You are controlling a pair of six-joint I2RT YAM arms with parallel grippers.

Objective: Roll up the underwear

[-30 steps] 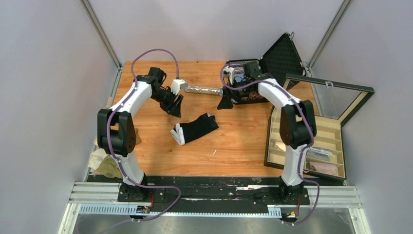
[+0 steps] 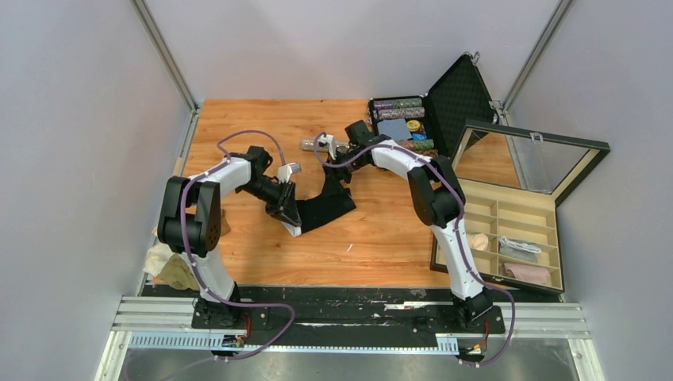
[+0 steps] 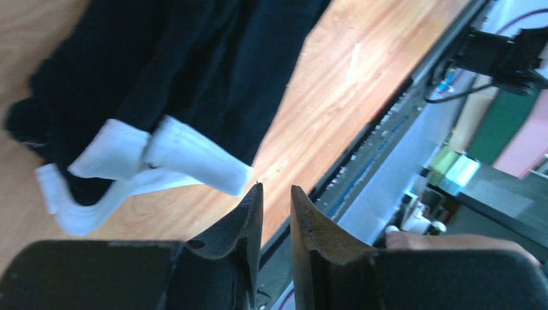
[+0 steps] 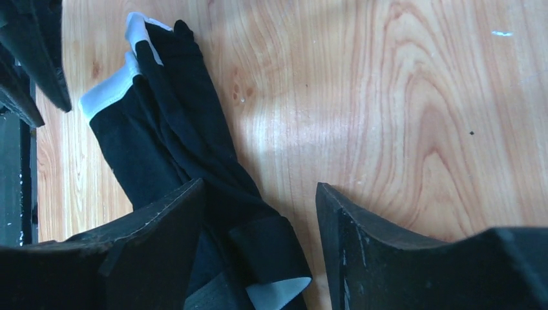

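The black underwear [image 2: 321,211] with a white waistband lies folded flat in a strip on the wood table. My left gripper [image 2: 286,210] is low over its left end; in the left wrist view its fingertips [image 3: 252,197] are close together beside the white band [image 3: 194,155]. My right gripper [image 2: 337,173] is over the far right end; in the right wrist view its fingers [image 4: 342,252] stand apart, astride the bunched black cloth [image 4: 265,245].
A patterned cylinder [image 2: 313,144] and an open black case [image 2: 464,99] lie at the back. A divided box [image 2: 524,214] with folded cloths stands right, and more cloths [image 2: 178,270] lie left. The table's front is clear.
Both grippers have come down to the underwear's two ends, the left moving toward the front and the right moving leftward. The underwear lies in the same place.
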